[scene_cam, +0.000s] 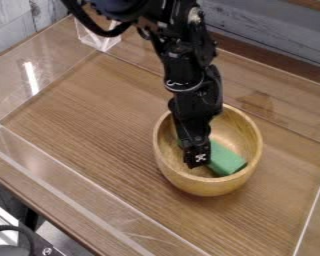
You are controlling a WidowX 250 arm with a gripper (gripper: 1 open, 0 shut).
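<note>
A wooden bowl (243, 135) sits on the table with a green block (226, 160) lying in its right part. My black gripper (195, 152) reaches down from the top into the left part of the bowl, its tip just left of the block. The view is dark there, and the arm hides part of the bowl's back and interior; the space between the fingers is hard to make out.
The wooden table (83, 140) is clear to the left and right of the bowl. A clear plastic container (99, 25) stands at the back left. A pale wall edge runs along the back right.
</note>
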